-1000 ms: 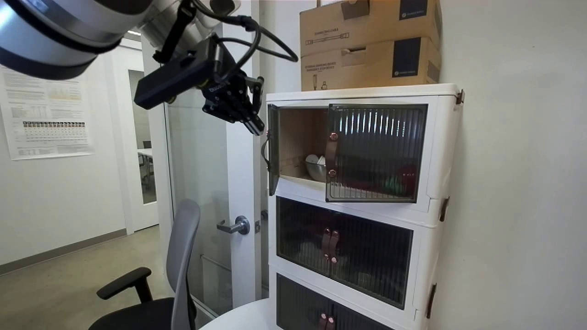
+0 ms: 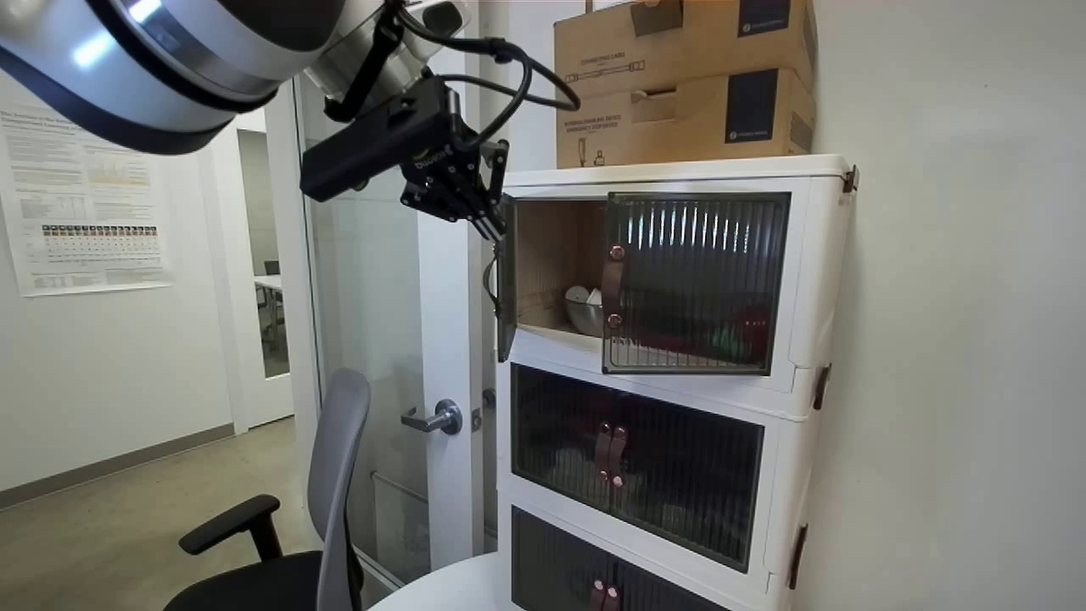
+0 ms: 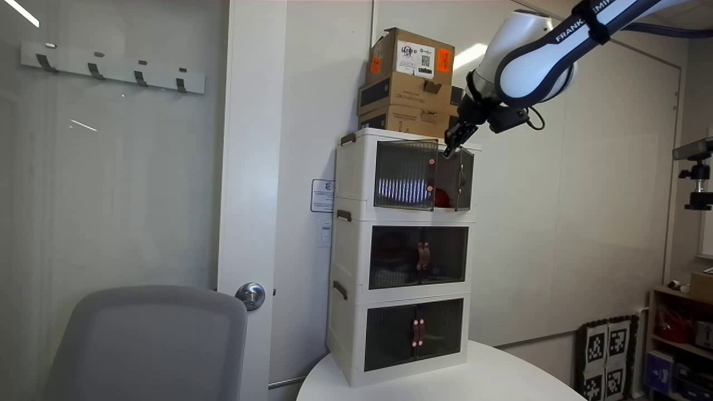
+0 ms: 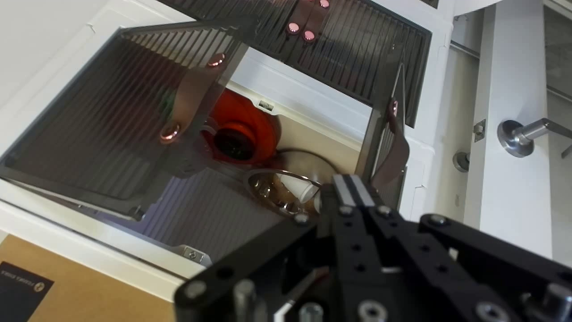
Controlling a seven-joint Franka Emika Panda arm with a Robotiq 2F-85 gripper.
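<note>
My gripper is shut, its two pale-tipped fingers together and nothing showing between them. In exterior view 1 the gripper (image 2: 495, 232) hangs by the upper part of the left door (image 2: 506, 295), which stands swung out; whether they touch I cannot tell. The right door (image 2: 697, 285), ribbed and dark with a brown strap handle, is partly open. Inside the top compartment a metal bowl (image 4: 279, 190) holds a white cup-like item (image 4: 298, 188). Beside the bowl sits a red container (image 4: 244, 131), partly hidden by the right door in the wrist view.
The middle compartment (image 2: 636, 468) and bottom compartment (image 3: 414, 334) have closed doors. Cardboard boxes (image 2: 682, 92) rest on the cabinet top. A grey chair (image 2: 341, 468) and a room door with a lever handle (image 2: 435, 417) are left of the cabinet.
The arm and gripper have moved right in exterior view 1, toward the left cabinet door. Both top doors look the same as before.
</note>
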